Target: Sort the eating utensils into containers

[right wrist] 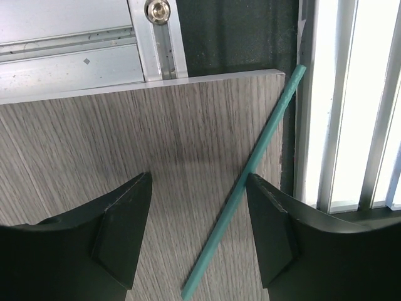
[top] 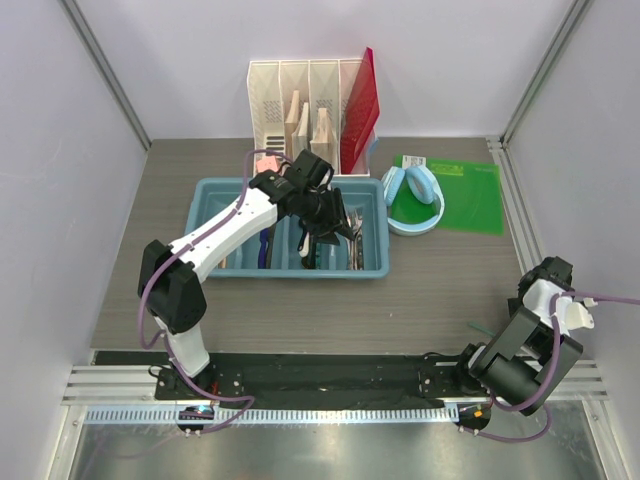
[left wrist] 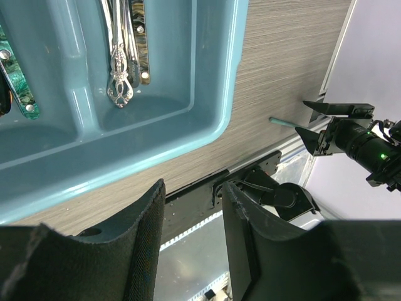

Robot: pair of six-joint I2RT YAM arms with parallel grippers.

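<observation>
The blue divided tray [top: 377, 265] stands mid-table with cutlery sorted in its compartments. Metal utensils with ornate silver handles [left wrist: 119, 81] lie in its right compartment. A green-handled piece [left wrist: 20, 88] lies one compartment over. My left gripper hangs over the tray, its fingers part open with nothing between them. A thin green stick [right wrist: 219, 229] lies at the table's right front corner, one end past the edge. My right gripper is above that corner, its fingers apart. The stick runs beside the right-hand finger [right wrist: 266, 200]; contact cannot be made out.
A cream rack [top: 265, 100] with a red folder [top: 361, 115] stands behind the tray. Blue-white headphones [top: 428, 195] lie partly on a green sheet [top: 472, 200] at back right. The front right tabletop is mostly clear.
</observation>
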